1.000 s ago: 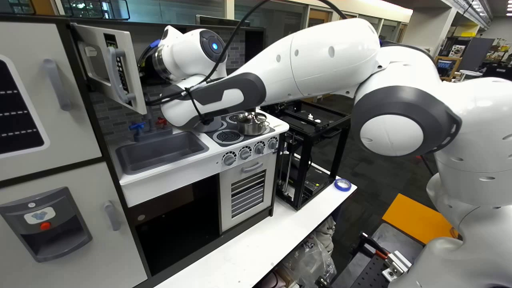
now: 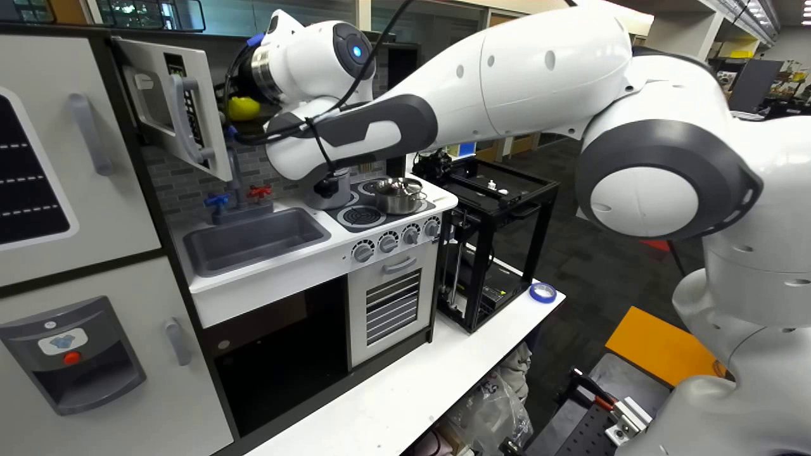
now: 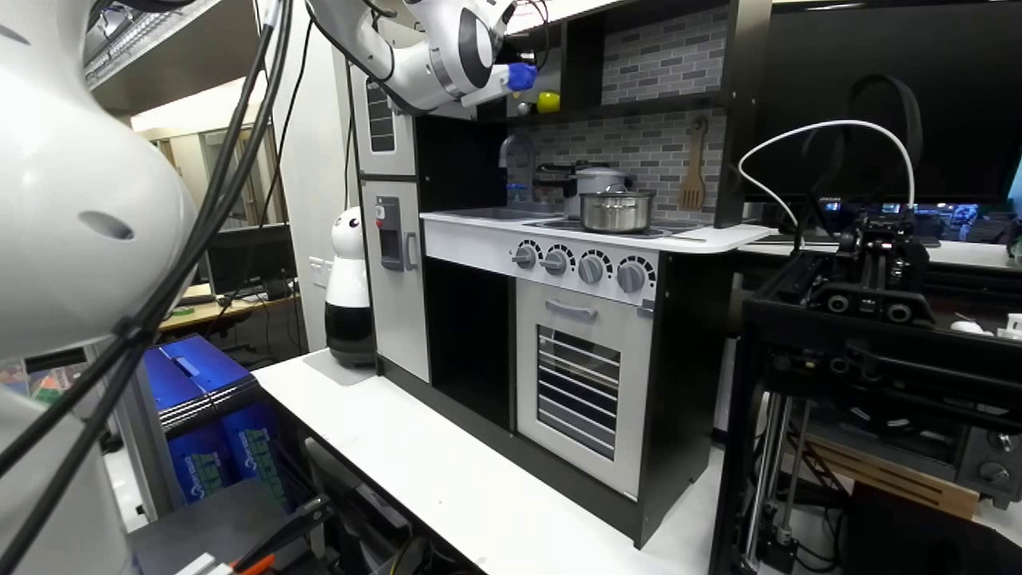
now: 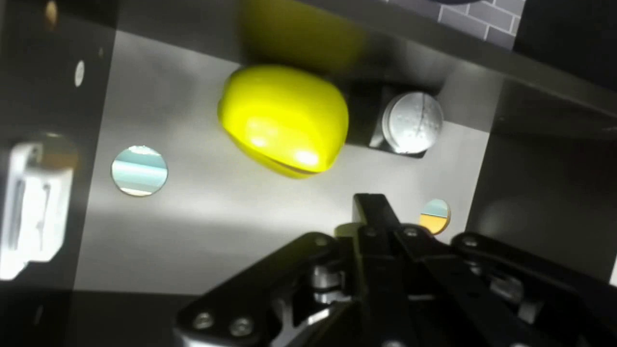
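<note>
In the wrist view a glossy yellow rounded object [image 4: 283,118] rests against the back of a dark-walled compartment. Beside it stands a small item with a round silver top [image 4: 413,122]. My gripper is shut in front of them, with nothing showing between its fingers, apart from both. Exterior view 1 shows the yellow object [image 2: 243,109] beside the wrist, behind the open white compartment door [image 2: 217,144]; the fingers are hidden there. In exterior view 2 the yellow object [image 3: 548,101] appears on the shelf just past the blue part of the wrist.
The open door stands close to the wrist on its left. Below are the sink [image 2: 258,239], the faucet, and a metal pot [image 2: 399,196] on the stove. A dark shelf edge [image 4: 462,63] and side walls bound the compartment. A white latch [image 4: 34,202] sits at left.
The arm has risen and shifted slightly right in exterior view 1. The yellow object, hidden before, now shows beside the wrist. The door looks unmoved.
</note>
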